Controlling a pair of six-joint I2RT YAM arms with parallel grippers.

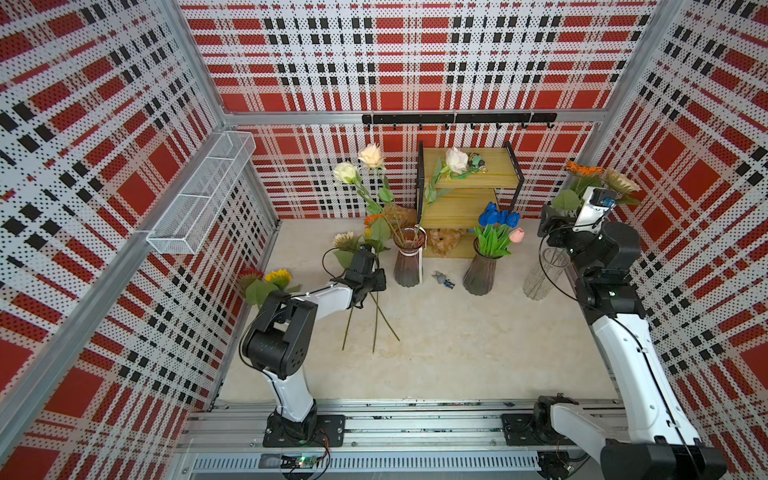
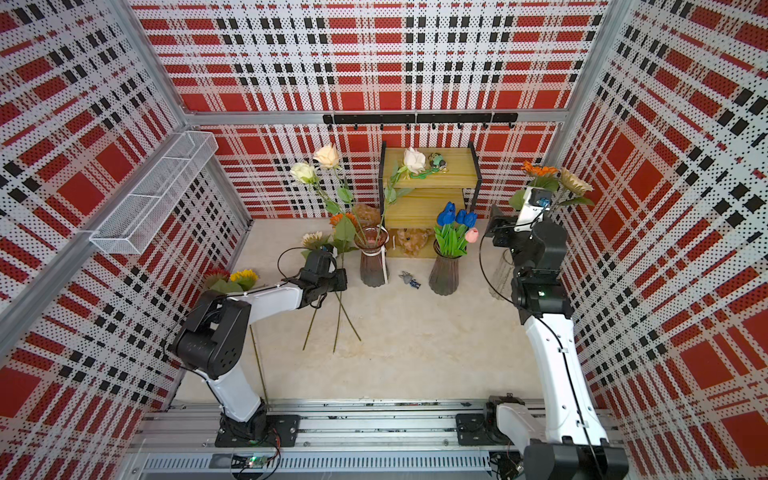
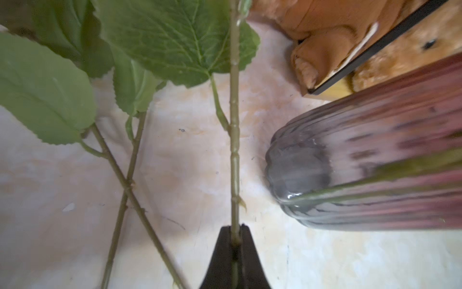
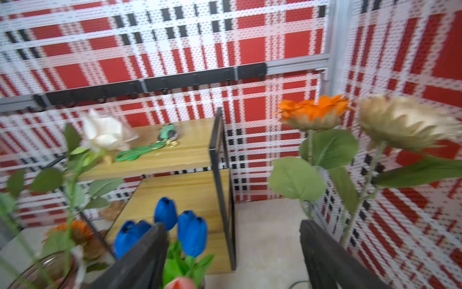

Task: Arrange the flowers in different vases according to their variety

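Note:
In the left wrist view my left gripper is shut on an upright-running flower stem (image 3: 234, 159), beside other loose stems (image 3: 115, 226) and leaves. The ribbed vase with roses (image 1: 407, 268) stands just right of it. A vase of blue and pink tulips (image 1: 478, 276) stands right of that. At the far right a clear vase (image 1: 534, 281) holds an orange sunflower (image 4: 312, 115) and a cream one (image 4: 404, 120). My right gripper is open above that vase, nothing seen between its fingers. More flowers (image 2: 240, 280) lie at the left.
A wooden shelf (image 1: 468, 204) with plush toys stands at the back. A small figurine (image 1: 444, 280) lies between the rose and tulip vases. A wire basket (image 1: 200, 192) hangs on the left. The front middle of the table is clear.

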